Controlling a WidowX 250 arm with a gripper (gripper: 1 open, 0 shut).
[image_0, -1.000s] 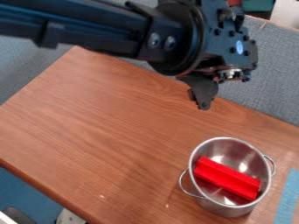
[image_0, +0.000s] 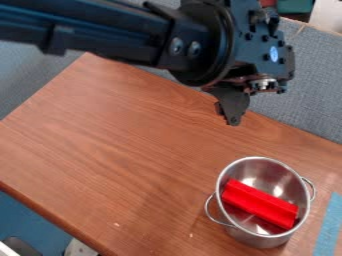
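Observation:
A steel pot (image_0: 281, 178) with two side handles stands at the lower right of the wooden table. A red elongated object (image_0: 261, 203) lies inside it. My black gripper (image_0: 231, 108) hangs at the top, over the back part of the table, above and behind the pot and apart from it. Its fingertips are small and partly hidden behind the housing, so their opening is hard to make out; nothing held shows.
The left and middle of the table are bare. A light blue strip (image_0: 330, 225) lies right of the pot. Grey carpeted surface (image_0: 314, 85) lies beyond the table's back edge.

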